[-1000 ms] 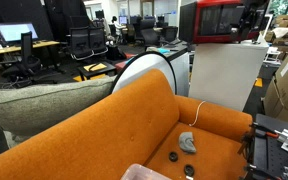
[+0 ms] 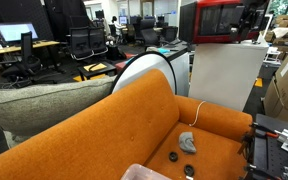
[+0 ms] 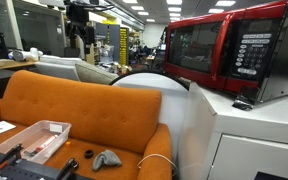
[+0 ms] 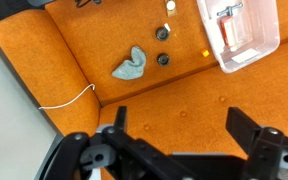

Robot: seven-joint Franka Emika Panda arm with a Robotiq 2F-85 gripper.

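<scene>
My gripper stands open high above the orange couch, its two dark fingers wide apart with nothing between them. On the seat lies a crumpled grey cloth, also seen in the exterior views as a grey lump. Beside it are two dark round objects, one a little apart from the other. A clear plastic bin holds a red-and-white item and a metallic one. In the second exterior view the dark gripper hangs at upper left.
The couch backrest rises behind the seat. A red microwave sits on a white cabinet to the side. A thin white cable trails across the couch arm. Small light pieces lie near the bin.
</scene>
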